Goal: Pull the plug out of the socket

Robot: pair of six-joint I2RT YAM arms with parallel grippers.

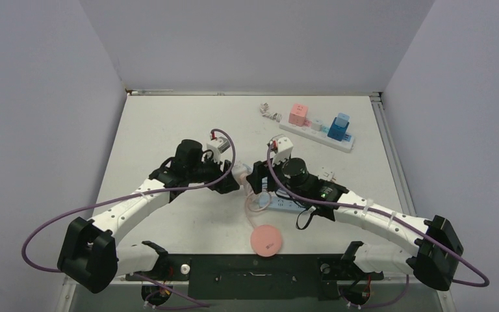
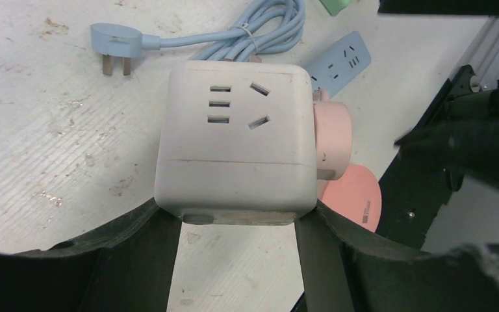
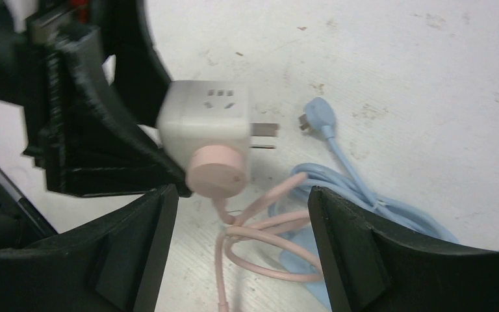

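A white cube socket (image 2: 237,123) fills the middle of the left wrist view, held above the table by my left gripper, which is shut on it. On the socket's side sits the round pink plug (image 3: 217,170), flush against that face, its pink cord (image 3: 273,237) hanging below in a tied bundle. My right gripper stands open, its fingers wide apart with nothing between them. In the right wrist view the plug lies beyond those fingertips, clear of both. From the top, the socket (image 1: 240,170) shows between the two grippers.
Below lie a blue coiled cable (image 2: 266,29) with its blue plug (image 2: 115,40) and a blue power strip (image 2: 341,62). A pink disc (image 1: 266,240) rests near the front edge. At the back right is a white power strip (image 1: 315,134) carrying several cubes. The table's left side is clear.
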